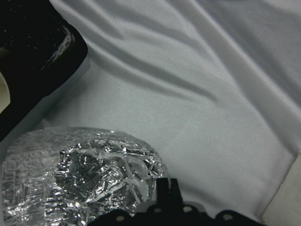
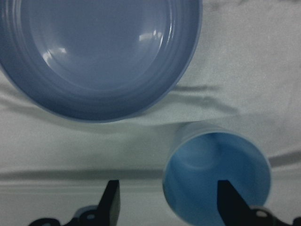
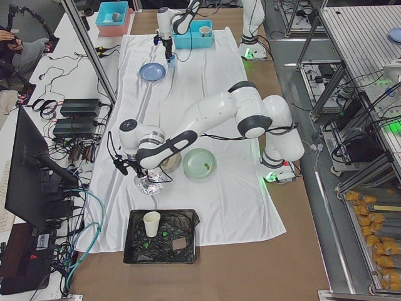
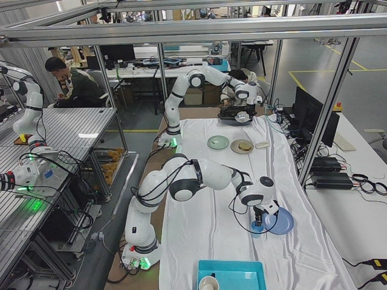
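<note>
My left gripper has its fingers together at the edge of a crumpled foil item point(image 1: 94, 183), beside the black tray point(image 1: 37, 47); whether foil is pinched between them is unclear. My right gripper stands open over a blue cup point(image 2: 211, 165), with one finger appearing over its opening and the other outside. A blue plate point(image 2: 99, 56) lies beside that cup.
A green plate point(image 3: 199, 163) and a tan plate point(image 4: 240, 150) sit mid-cloth, partly behind the left arm in the camera left view. A white cup point(image 3: 151, 222) stands in the black tray. A turquoise bin point(image 4: 230, 272) is near the right arm.
</note>
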